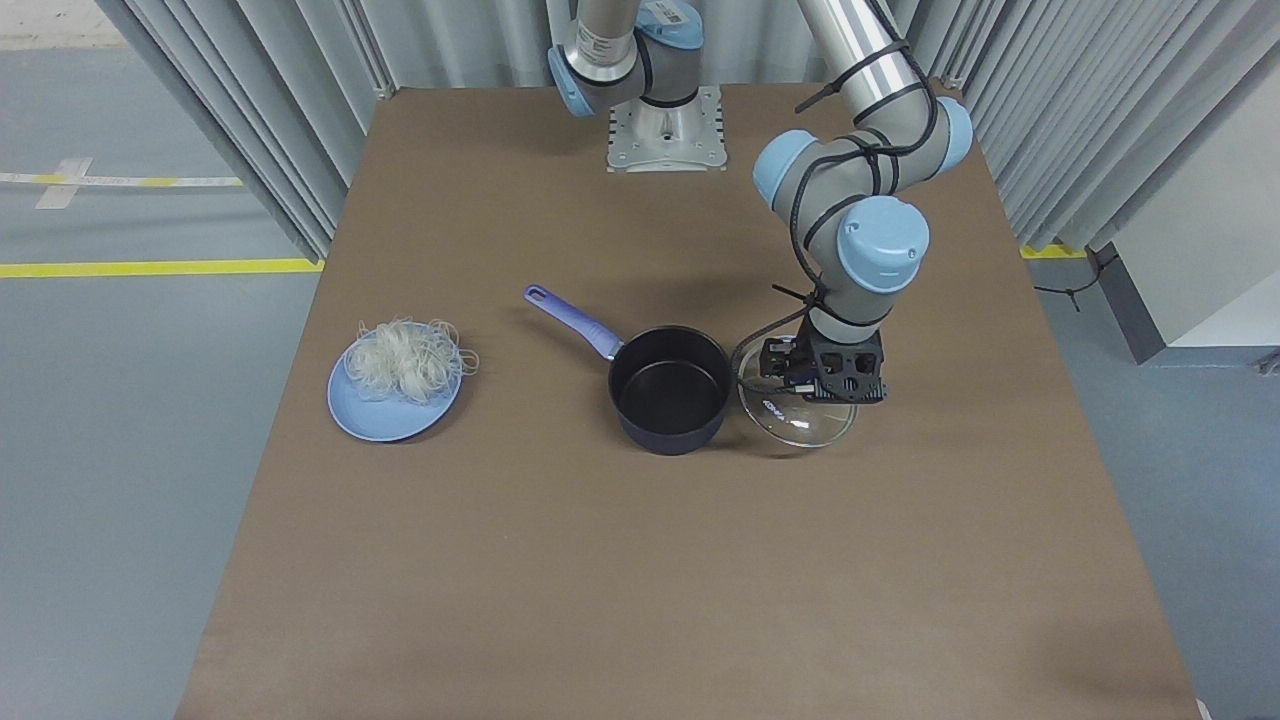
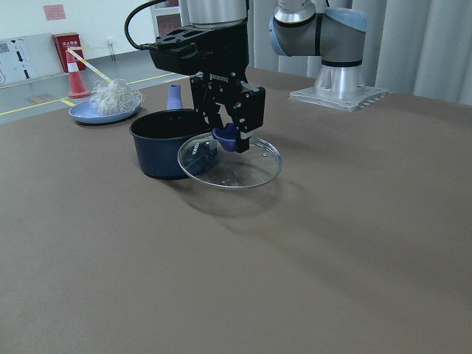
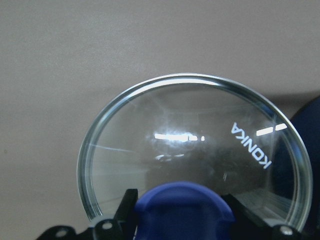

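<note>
My gripper (image 2: 227, 122) is shut on the blue knob of a glass lid (image 2: 247, 171), holding it above the table just to the right of the pot in the front view. The wrist view shows the lid (image 3: 190, 125) with its KONKA print and the blue knob (image 3: 182, 215) between the fingers. The dark pot (image 1: 669, 396) stands uncovered, its purple handle (image 1: 564, 312) pointing back-left.
A blue plate (image 1: 372, 418) with white noodle-like strands (image 1: 402, 360) lies left of the pot. The base of my own arm (image 1: 666, 150) stands at the back. The table's front and right (image 1: 960, 540) are clear.
</note>
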